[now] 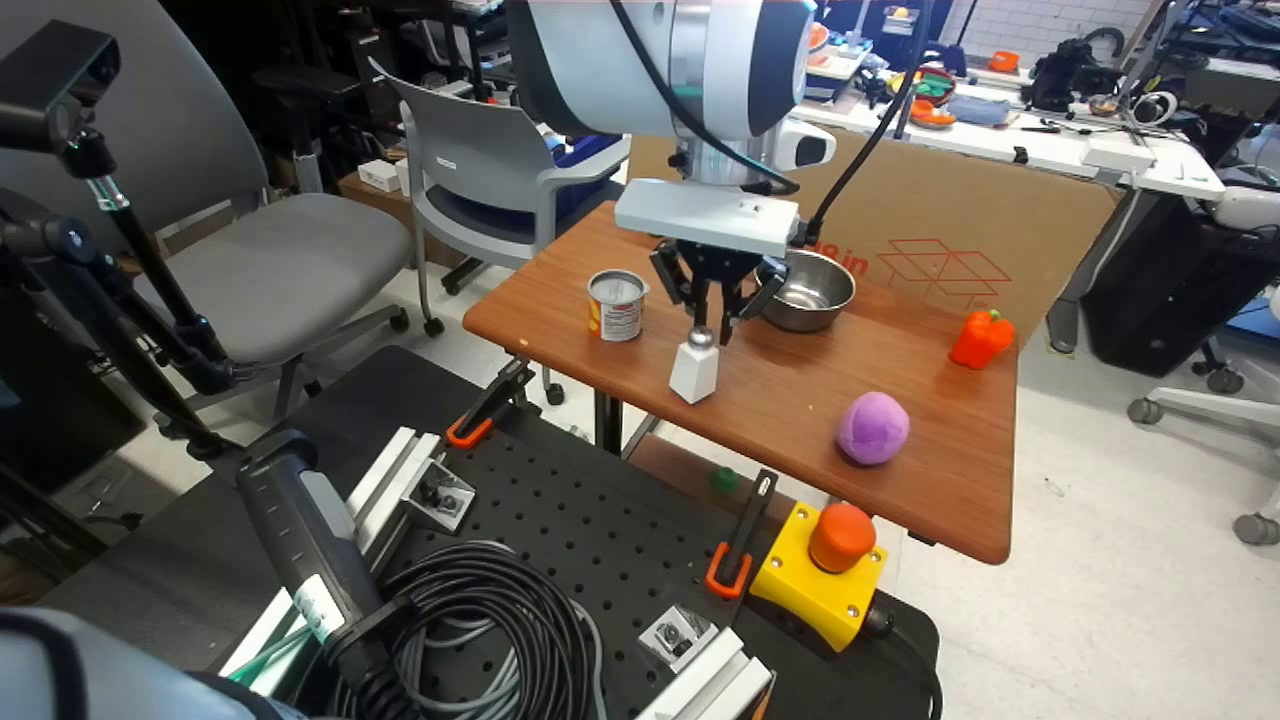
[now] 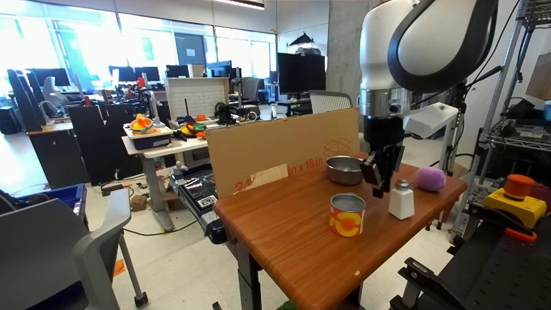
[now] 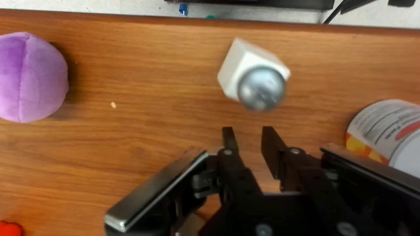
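Observation:
A white shaker [image 1: 693, 371] with a silver cap stands near the table's front edge, between the can and the purple plush ball. In the wrist view, the shaker [image 3: 252, 72] lies beyond my fingertips, apart from them. My gripper points down with its fingers part open and only bare wood showing in the narrow gap. From the second exterior view, the gripper [image 2: 381, 186] hangs just beside the upright shaker [image 2: 401, 201], on its side toward the bowl. Nothing is held.
A food can [image 2: 347, 216] stands close to the shaker. Behind the gripper is a metal bowl [image 2: 344, 170]. The purple plush ball [image 1: 872, 428] and an orange pepper [image 1: 982, 340] lie to the right, with clear wood [image 1: 768, 408] between shaker and ball.

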